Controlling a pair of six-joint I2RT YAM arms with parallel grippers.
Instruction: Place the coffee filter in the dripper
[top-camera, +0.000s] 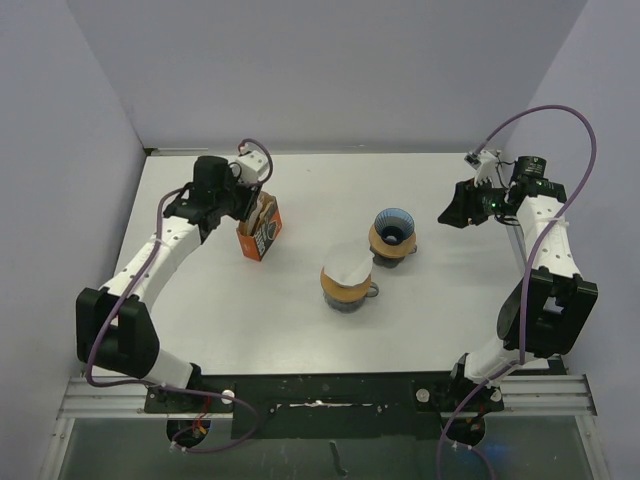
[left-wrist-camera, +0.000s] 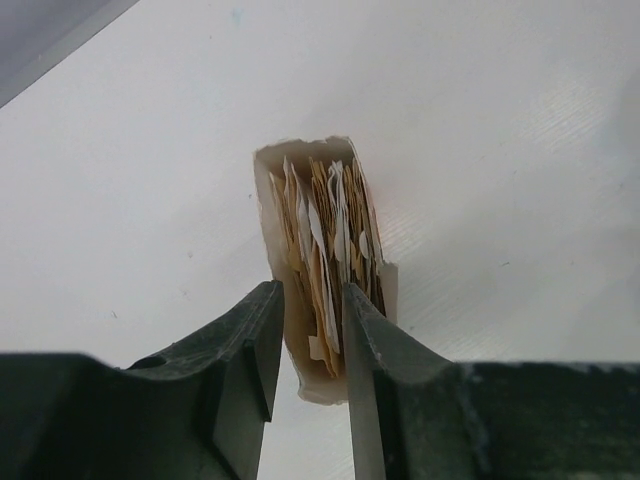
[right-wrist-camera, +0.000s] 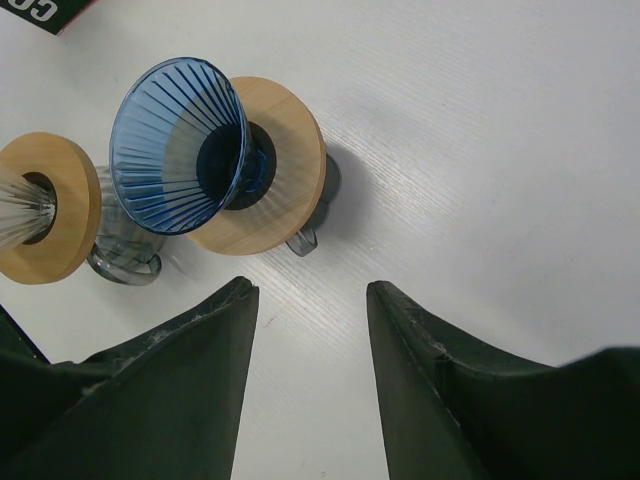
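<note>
A narrow box of coffee filters (left-wrist-camera: 333, 230), orange and black outside (top-camera: 261, 236), stands at the left of the table with several brown and white filters upright in it. My left gripper is above the box, fingers part open; no filter shows held between its fingers. The blue ribbed dripper (right-wrist-camera: 185, 150) rests upright in a wooden collar (right-wrist-camera: 285, 150) on a carafe. A pale, clear-looking dripper (top-camera: 348, 268) sits in another collar nearer the front. To the right of the blue dripper, my right gripper hangs open and empty over bare table.
The carafe handles (top-camera: 372, 290) stick out to the right. Bare white table (top-camera: 320, 190) lies between the box and the drippers, and at the front left. Grey walls border the back and sides.
</note>
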